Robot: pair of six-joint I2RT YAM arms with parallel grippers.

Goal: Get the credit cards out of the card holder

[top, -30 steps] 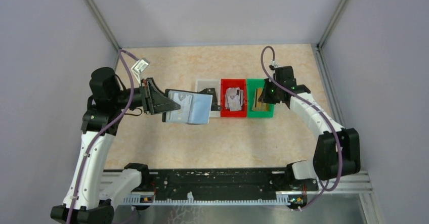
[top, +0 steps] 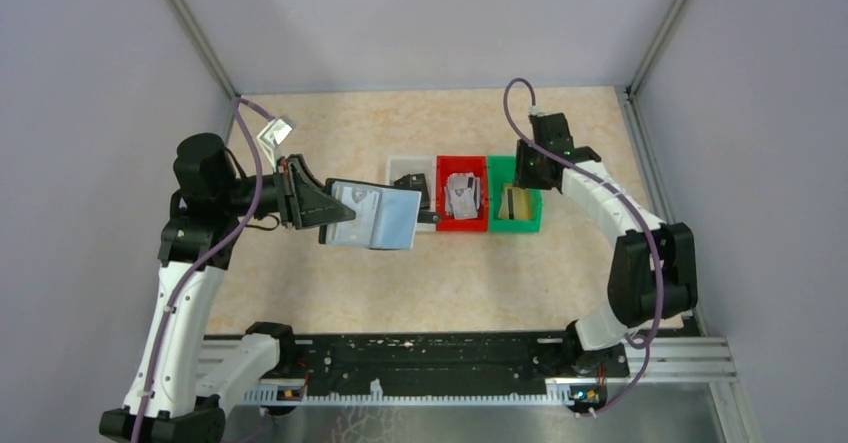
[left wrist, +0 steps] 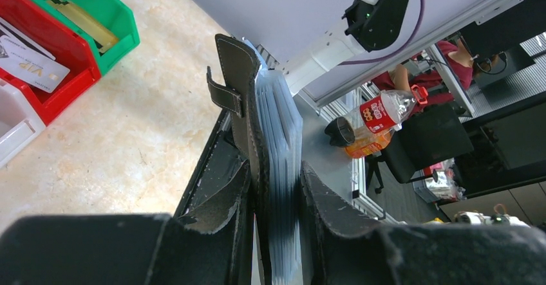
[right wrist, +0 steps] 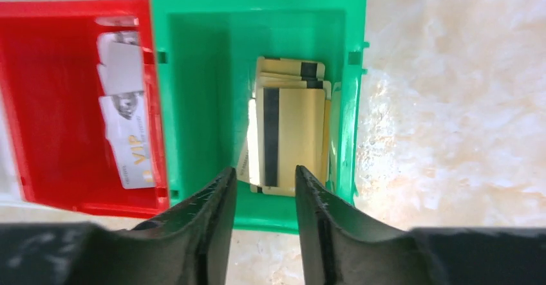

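Observation:
The open card holder, black leather with clear sleeves, hangs above the table, my left gripper shut on it; in the left wrist view its sleeves stand on edge between the fingers. My right gripper is open above the green box, with nothing visible between its fingers. Gold cards with dark stripes lie in that box. White and silver cards, one marked VIP, lie in the red box.
A white box with dark items stands left of the red box, partly behind the holder. The table is clear in front and behind the boxes.
My right gripper has moved up in the top view, toward the back, uncovering more of the green box. The left arm and holder are nearly unchanged.

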